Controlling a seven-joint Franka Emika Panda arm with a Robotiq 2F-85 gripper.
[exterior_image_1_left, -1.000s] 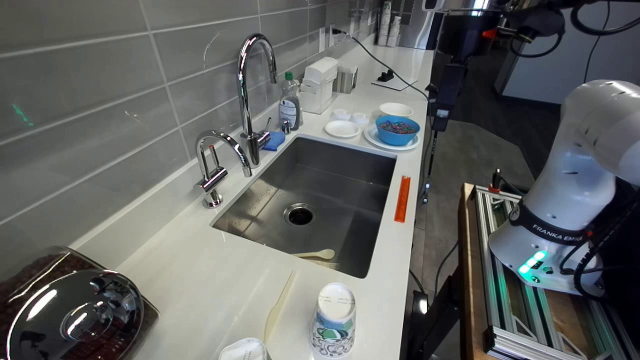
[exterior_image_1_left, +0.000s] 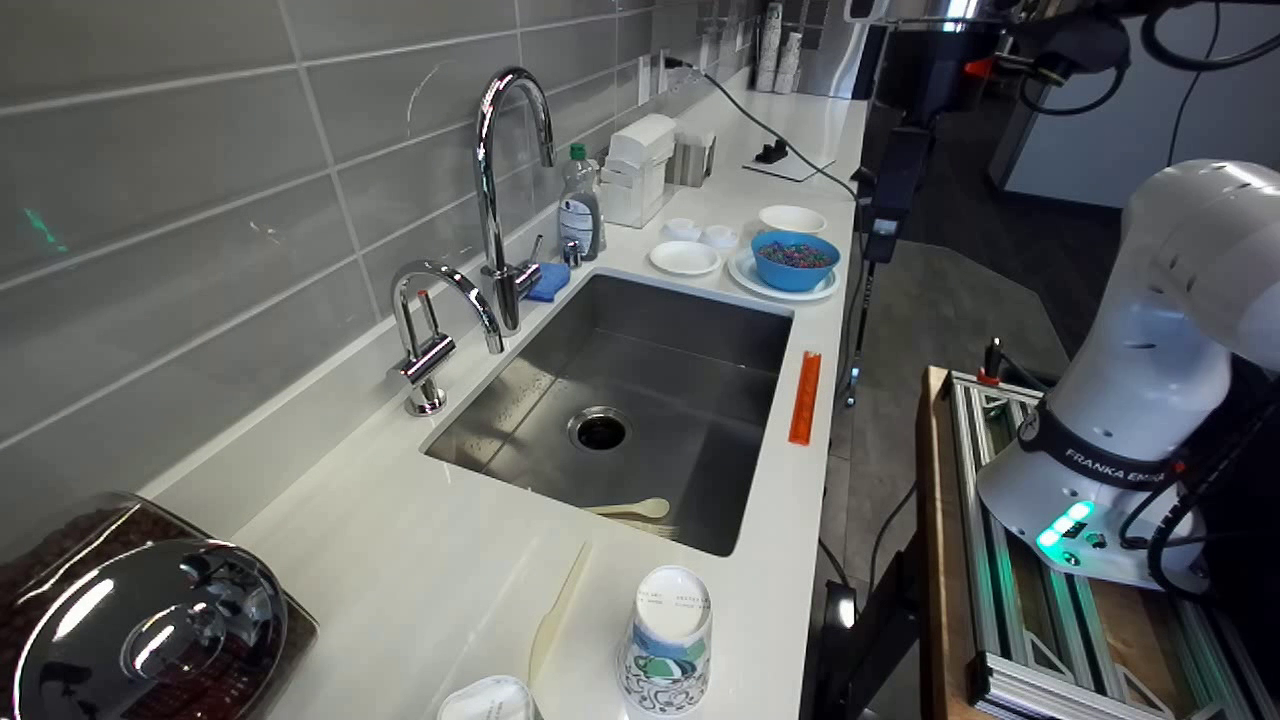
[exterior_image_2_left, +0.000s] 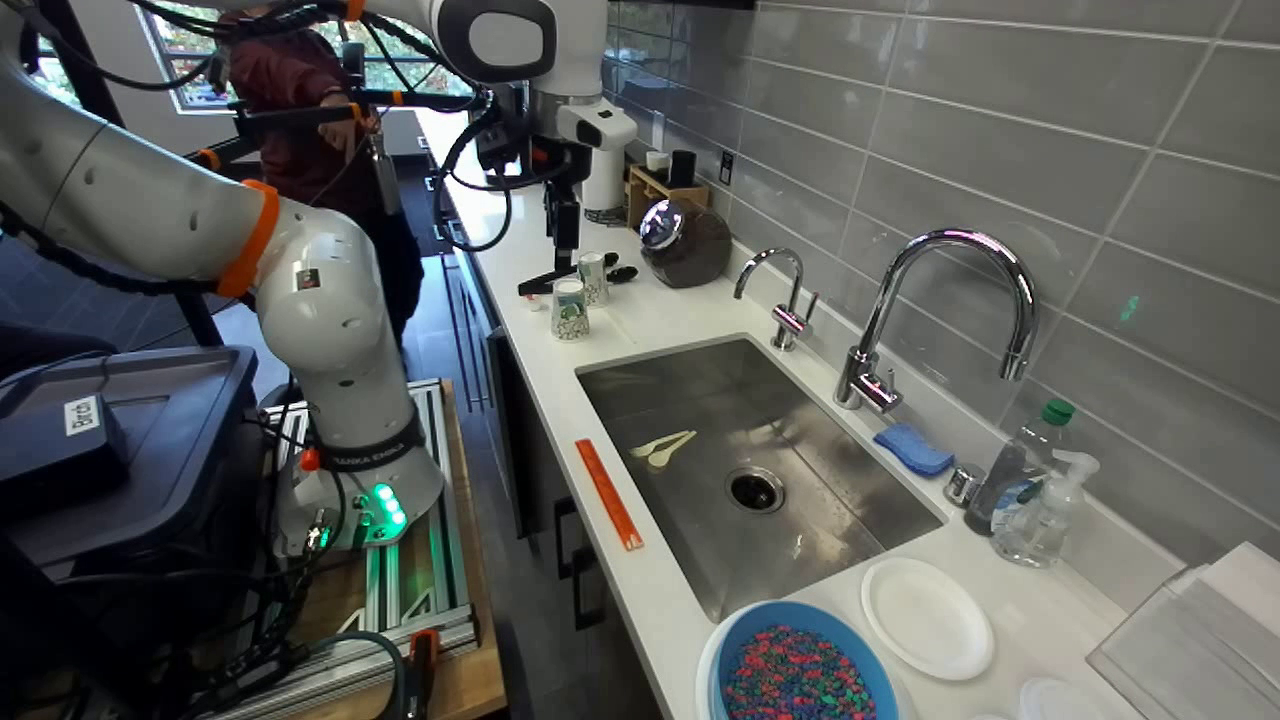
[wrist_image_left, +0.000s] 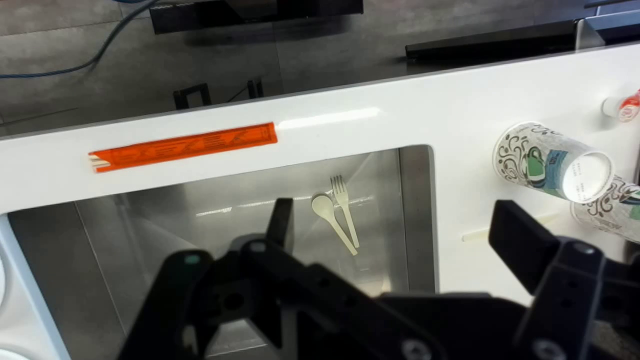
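Observation:
My gripper stands open in the wrist view, its two black fingers wide apart and nothing held between them. Beyond them, a pale spoon (wrist_image_left: 324, 208) and a pale fork (wrist_image_left: 342, 195) lie side by side on the floor of the steel sink (wrist_image_left: 159, 222). An orange packet (wrist_image_left: 186, 148), with thin sticks showing at one end, rests on the counter strip along the sink's front edge. Patterned paper cups (wrist_image_left: 534, 157) stand upside down on the counter past the sink. A pale knife (exterior_image_1_left: 558, 614) lies flat near them.
A blue bowl (exterior_image_1_left: 794, 262) of colourful bits sits on a white plate at the sink's far end. Two faucets (exterior_image_1_left: 510, 288) rise along the wall, with a blue sponge (exterior_image_2_left: 914, 449) and soap bottles (exterior_image_2_left: 1020, 468) nearby. A dark-filled jar (exterior_image_2_left: 686, 246) stands beyond the cups.

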